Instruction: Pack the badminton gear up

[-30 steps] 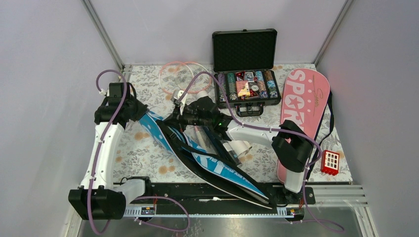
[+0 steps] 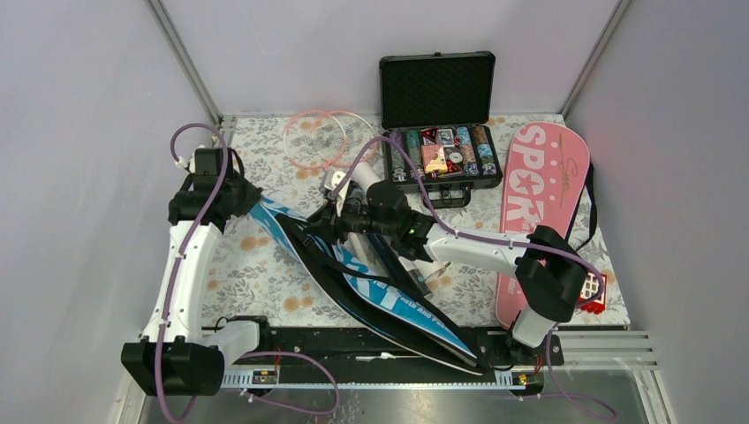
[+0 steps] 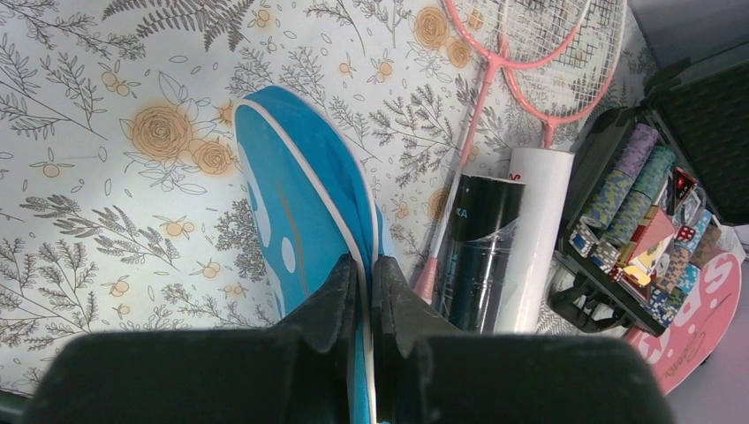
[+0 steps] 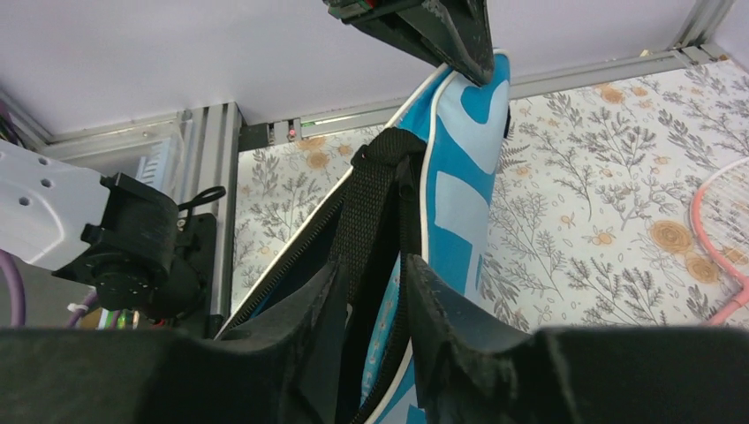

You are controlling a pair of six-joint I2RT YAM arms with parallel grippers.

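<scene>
The long blue-and-white racket bag point(image 2: 393, 296) slants from the upper left to past the table's front edge, its black-edged mouth unzipped. My left gripper is shut on the white-piped end of the bag, keeping it raised. Over the open mouth stands my right gripper, its fingers apart; the bag's black strap point(image 4: 360, 212) and zip edge run behind them, and nothing shows clamped. Two pink rackets point(image 3: 495, 66) lie crossed on the cloth. Beside them are a black tube point(image 3: 481, 238) and a white tube point(image 3: 540, 203), partly covered by the right arm from above.
At the back, an open black case point(image 2: 442, 157) of poker chips stands right of the rackets. A pink SPORT racket cover point(image 2: 539, 194) lies at the right, with a red block point(image 2: 593, 293) near its lower end. Flowered cloth point(image 2: 234, 283) is clear at left front.
My right gripper has shifted right and slightly toward the front along the bag's mouth, and its arm has swung over the red block. The left gripper stays where it was, still on the bag's end.
</scene>
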